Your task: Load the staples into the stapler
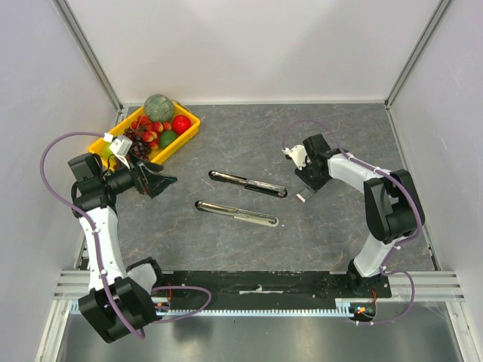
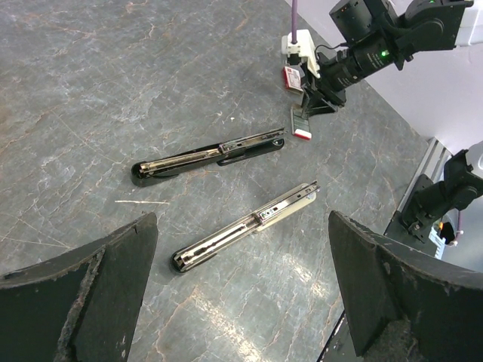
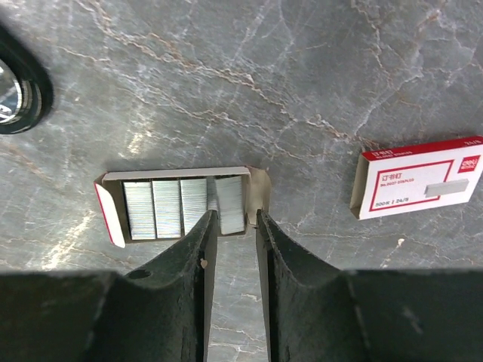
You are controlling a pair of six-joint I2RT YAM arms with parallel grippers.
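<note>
Two long staplers lie opened on the table: a black one [image 1: 247, 183] farther back and a white-and-black one [image 1: 236, 213] nearer the front. The open staple box [image 3: 181, 172] holds several silver staple strips, and its right-hand strip [image 3: 230, 197] sits slightly tilted. Above that strip is my right gripper, its fingers parted, with the strip visible in the gap and no contact evident. My left gripper [image 1: 162, 179] stands wide open at the left, well clear of the staplers, with nothing between its fingers.
A closed red-and-white staple box [image 3: 419, 181] lies right of the open one in the right wrist view. A yellow basket [image 1: 194, 128] of fruit occupies the back left. Bare table surrounds the staplers.
</note>
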